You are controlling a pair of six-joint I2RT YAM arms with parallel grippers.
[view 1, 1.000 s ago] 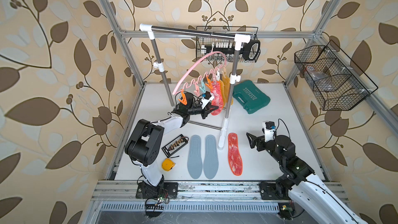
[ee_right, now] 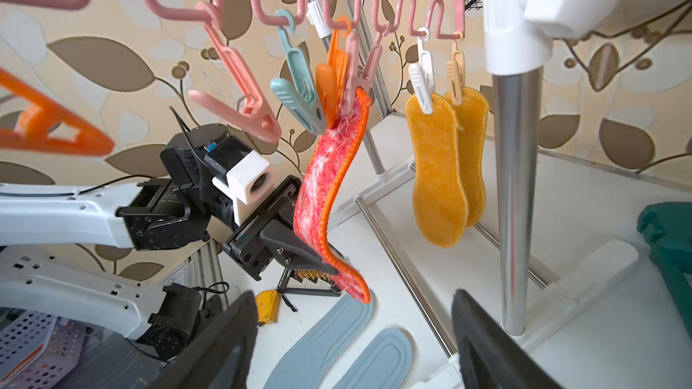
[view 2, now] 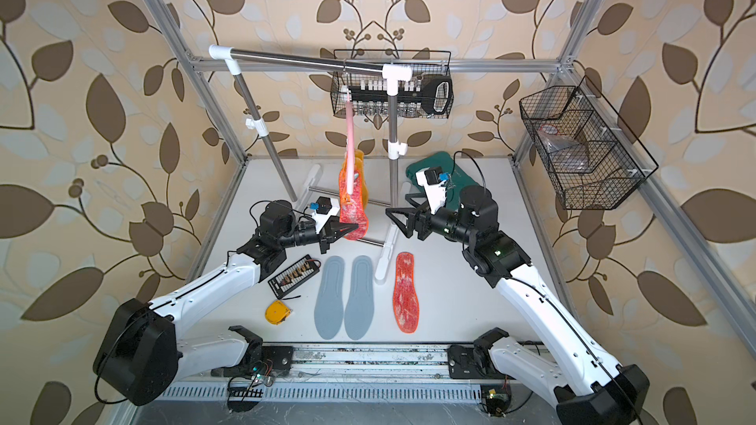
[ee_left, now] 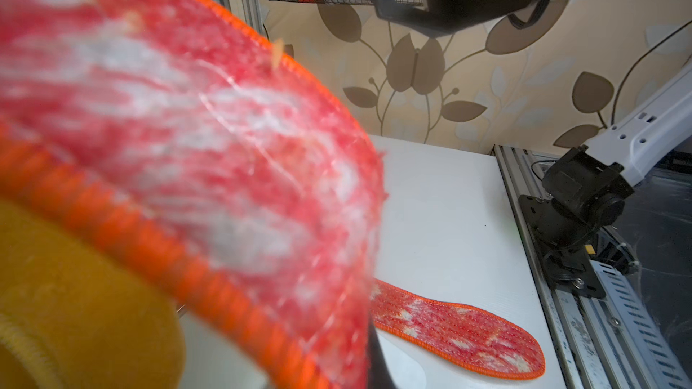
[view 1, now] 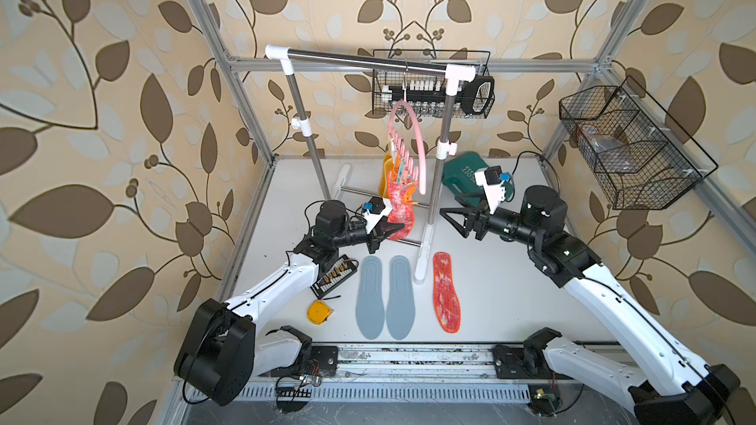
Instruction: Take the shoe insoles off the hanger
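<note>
A red furry insole [ee_right: 324, 180] hangs bent from clips on the pink hanger [view 1: 419, 165]; behind it hang two yellow insoles [ee_right: 436, 173]. My left gripper [view 1: 393, 228] is shut at the lower end of the red insole; it pulls the insole bent, though what sits between the fingertips is hidden. My right gripper [view 1: 456, 218] stands part open right of the rack's near post, with nothing between its fingers. On the table lie two grey insoles [view 1: 370, 295] and a red insole [view 1: 445, 291].
The metal rack post [ee_right: 513, 209] stands between my right gripper and the hanging insoles. A green case [view 2: 417, 165] lies behind it. A black tool box [view 1: 334, 274] and yellow tape measure [view 1: 319, 312] lie front left. Wire baskets [view 1: 630, 149] hang on the walls.
My left gripper moved toward the front and left, and the hanger swung round with the red insole. My right gripper rose and moved in toward the rack, opening wider.
</note>
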